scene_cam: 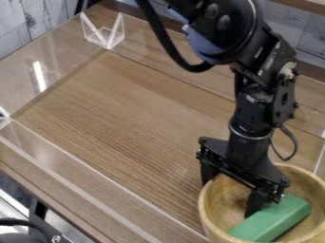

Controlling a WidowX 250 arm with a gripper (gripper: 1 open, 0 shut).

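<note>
A wooden bowl (219,219) sits at the lower right. A green block (269,220) lies inside it. My black gripper (237,187) points down into the bowl's back left part, its fingers low at the rim, left of and above the block. Whether anything is between the fingers, and how far apart they are, I cannot make out.
The wooden tabletop (114,123) is clear to the left of the bowl. A clear plastic piece (105,30) stands at the back left edge. The table's edge runs along the lower left.
</note>
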